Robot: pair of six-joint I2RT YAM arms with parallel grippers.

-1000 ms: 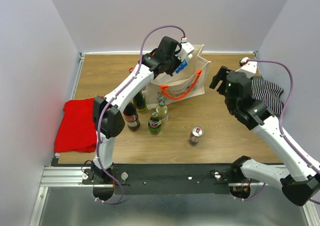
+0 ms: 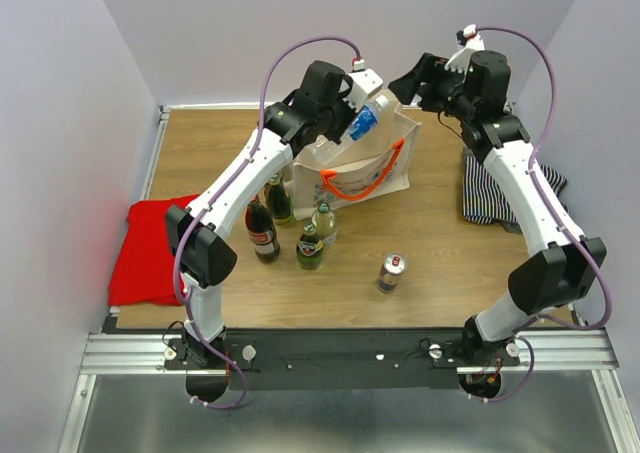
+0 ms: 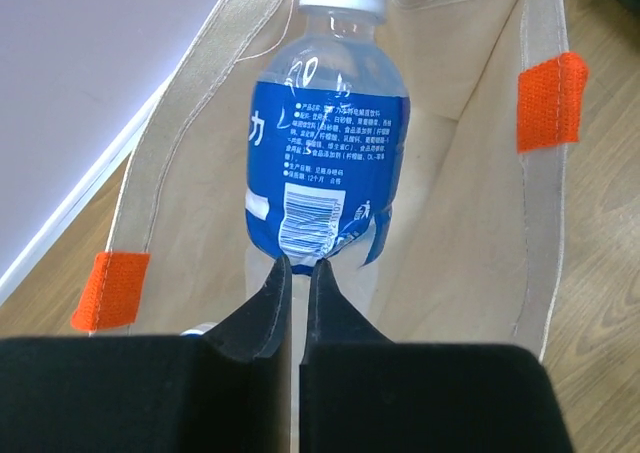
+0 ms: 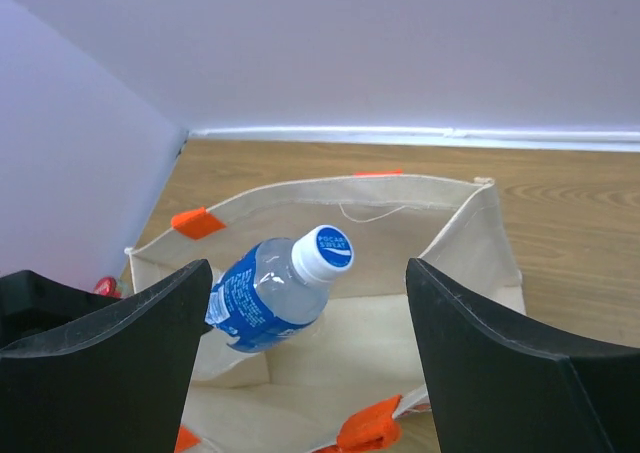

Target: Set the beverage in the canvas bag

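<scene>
A clear bottle with a blue label and white cap [image 3: 330, 163] is tilted over the mouth of the canvas bag [image 2: 395, 181]. My left gripper has its fingertips nearly together at the label's lower edge, pinching the bottle there; the label looks wrinkled at that spot. In the right wrist view the bottle [image 4: 265, 298] leans toward the right with its cap up, inside the outline of the bag's opening. My right gripper is open and empty, its fingers wide apart, near the bag's right side above the table.
In front of the bag stand a dark red-labelled bottle [image 2: 263, 235], green bottles [image 2: 310, 249] and a small clear bottle [image 2: 325, 223]. A can [image 2: 391, 272] stands nearer the front. A red cloth [image 2: 150, 258] lies left, a striped cloth [image 2: 485, 193] right. Front right table is bare.
My right arm has swung leftward and toward the back, bringing its open gripper near the bag. The left gripper and bottle have shifted slightly, and more of the bottle shows above the bag.
</scene>
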